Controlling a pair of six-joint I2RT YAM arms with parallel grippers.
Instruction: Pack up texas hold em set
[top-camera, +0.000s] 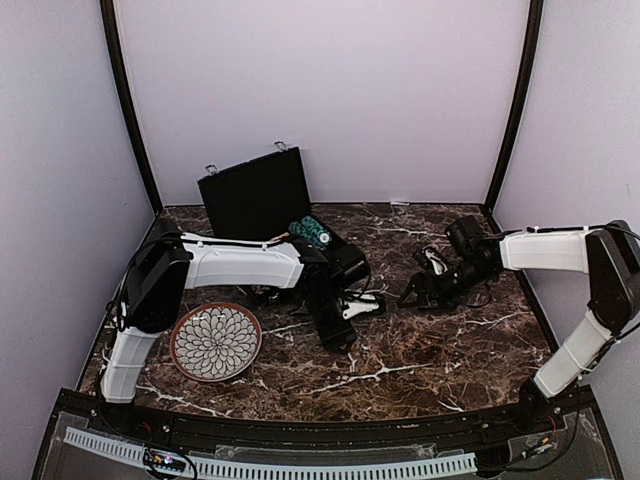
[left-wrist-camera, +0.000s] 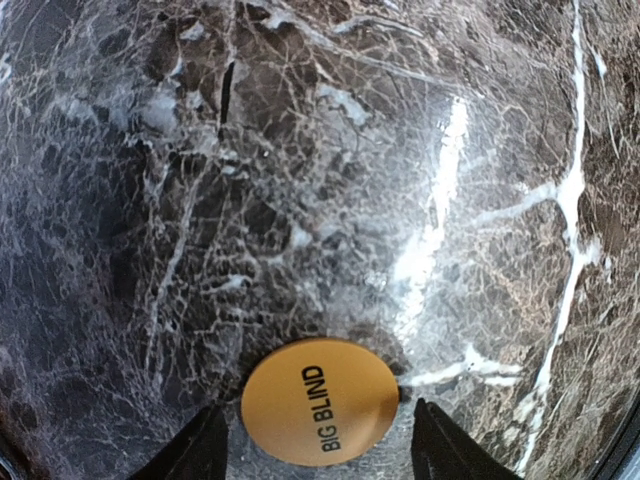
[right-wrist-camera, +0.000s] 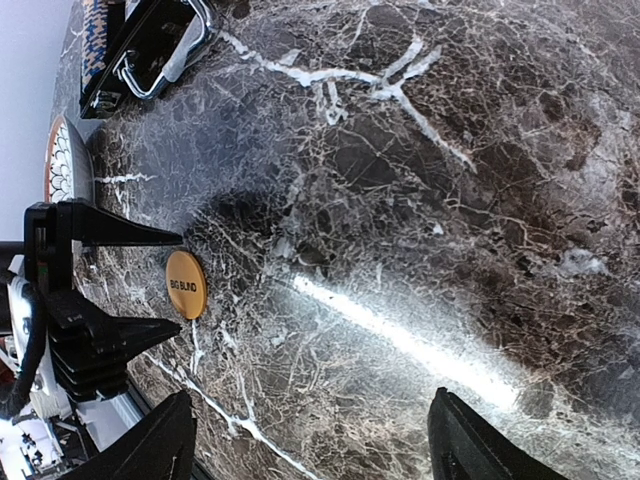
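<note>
A flat orange disc marked BIG BLIND (left-wrist-camera: 320, 402) lies on the dark marble table. In the left wrist view my left gripper is open, with a finger on either side of the disc and a gap at each edge. The right wrist view shows the same disc (right-wrist-camera: 187, 285) by those two spread fingertips. My right gripper stands open over bare table, nothing between its fingers. At the back left, the black case has its lid (top-camera: 258, 195) raised, and green chips (top-camera: 310, 232) show inside. The left arm hides much of the case.
A patterned round plate (top-camera: 216, 342) sits at the front left, under the left arm's reach. The case's metal latch (right-wrist-camera: 203, 22) juts out near the upper left of the right wrist view. Free table lies at the front and right.
</note>
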